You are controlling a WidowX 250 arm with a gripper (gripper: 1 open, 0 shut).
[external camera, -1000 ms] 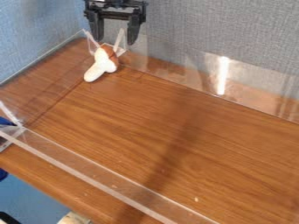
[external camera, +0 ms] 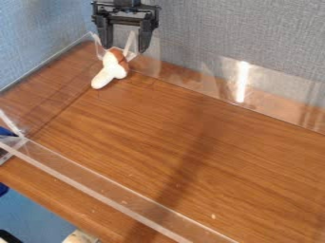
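My black gripper hangs at the top of the camera view, near the back left corner, with its two fingers apart. Just below it, a small white and orange object, perhaps a soft toy, lies on the wooden surface. Whether the fingertips touch it is unclear; nothing shows gripped between them.
Clear low walls edge the wooden area, with grey and blue padded panels behind and at the left. A blue item sits at the left edge, partly out of view. The middle and right of the surface are free.
My gripper has shifted very slightly; the white and orange object looks unmoved.
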